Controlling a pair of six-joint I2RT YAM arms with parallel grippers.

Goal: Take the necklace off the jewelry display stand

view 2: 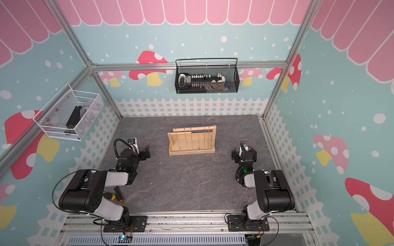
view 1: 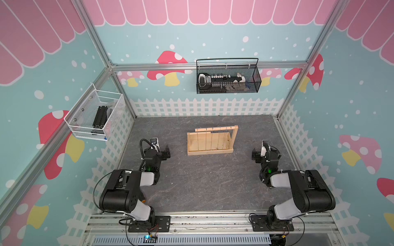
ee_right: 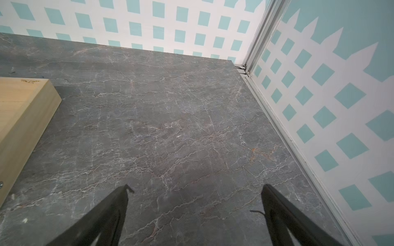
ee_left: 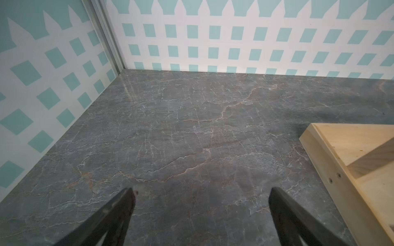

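Note:
A light wooden jewelry display stand [view 1: 210, 151] is in the middle of the table, between my two arms. Several thin necklaces [view 2: 192, 141] hang from its upper bar, too fine in the top views to tell apart. My left gripper is open to the left of the stand, with only bare table between its fingers. Well to the stand's right is my right gripper, also open and empty. Each wrist view catches just one corner of the stand's base; no necklace shows there.
A black wire basket [view 1: 228, 78] with tools hangs on the back wall, and a white wire basket [view 1: 96, 114] on the left wall. A yellow-and-black-handled tool and an orange-and-black one [view 2: 118, 194] lie by the left arm's base. Grey tabletop [view 1: 209, 180] in front of the stand is clear.

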